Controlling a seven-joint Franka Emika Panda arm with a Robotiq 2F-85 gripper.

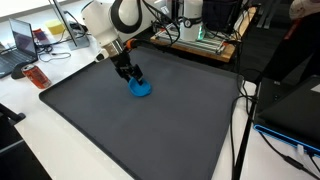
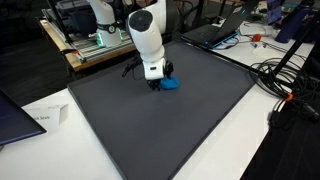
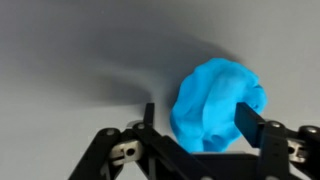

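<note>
A bright blue crumpled piece, perhaps cloth (image 3: pixel 212 105), lies on the dark table. In the wrist view it sits right of centre, partly behind the right finger. My gripper is part open, its two black fingertips (image 3: pixel 149 114) wide apart, with the left part of the blue piece showing between them. From the first exterior view, the gripper (image 1: pixel 134 82) is low at the left side of the blue cloth (image 1: pixel 142 90). The second exterior view has the blue cloth (image 2: pixel 169 83) just right of the fingers. Whether they touch it is hard to tell.
The dark tabletop (image 1: pixel 130 125) is bare toward the front. An orange-red can (image 1: pixel 37 77) and a laptop (image 1: pixel 24 42) stand off to the left in the first exterior view. Cables (image 2: pixel 290 85) lie beyond the table edge in the second exterior view.
</note>
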